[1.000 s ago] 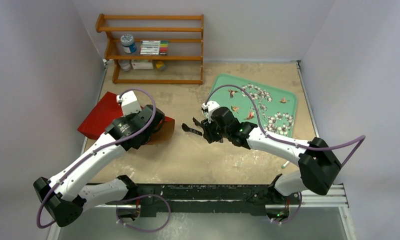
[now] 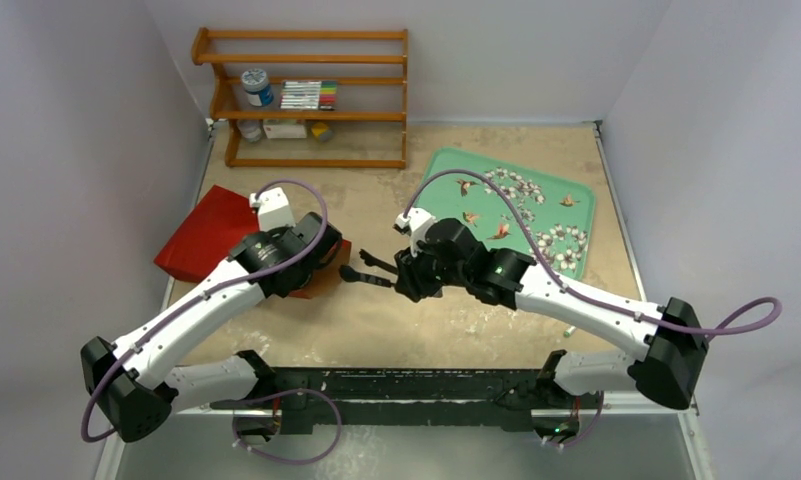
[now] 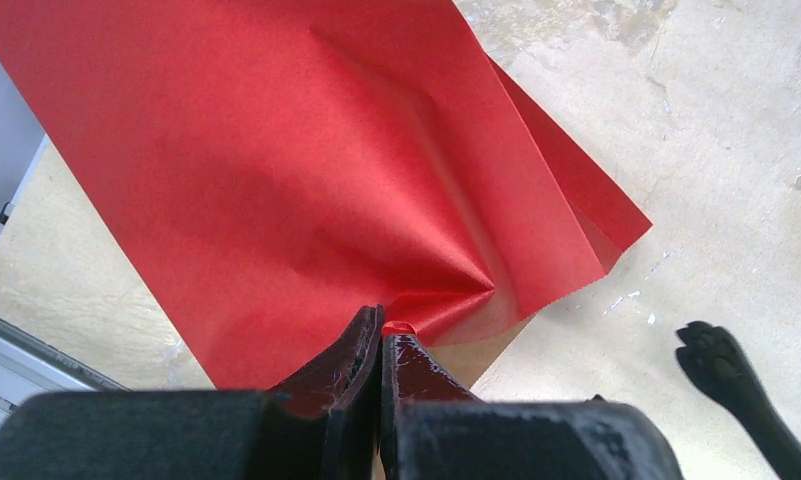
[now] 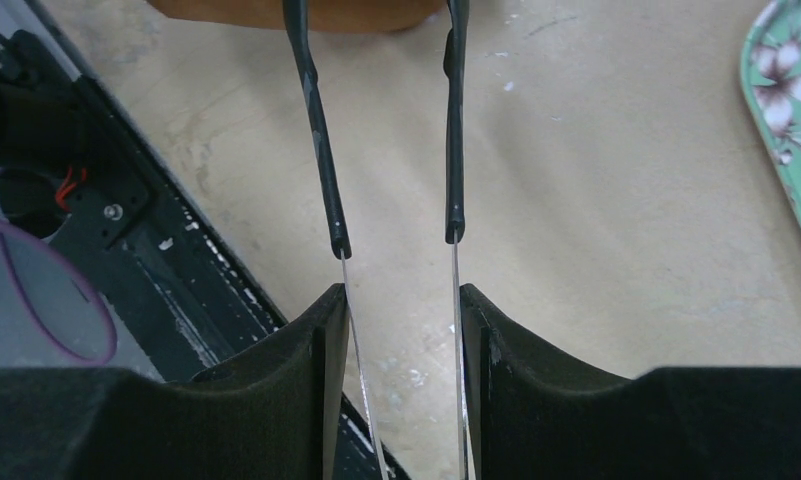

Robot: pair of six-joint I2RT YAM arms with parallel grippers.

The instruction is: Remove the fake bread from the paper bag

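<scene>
The red paper bag [image 2: 211,240] lies at the left, its brown mouth edge facing right. In the left wrist view, my left gripper is shut, with a fold of the bag [image 3: 306,180] creased up to its fingertips and a bit of red between them. My right gripper is partly closed around the metal strips of a pair of tongs with black ends [image 4: 323,150]. Those tips stay apart and point left toward the bag mouth, nothing clearly between them. A brown edge [image 4: 366,14] shows at the top of the right wrist view. No bread can be made out.
A green flowered tray [image 2: 446,160] lies at the right, partly beneath my right arm. Behind stands a wooden rack [image 2: 316,117] with a jar [image 2: 257,88] and pens [image 2: 308,95]. Bare table spreads between bag and tray, toward the front edge.
The tongs have come left, closer to the bag mouth, and their tips appear more spread. My left gripper has shifted slightly right at the bag, whose mouth edge moved a little.
</scene>
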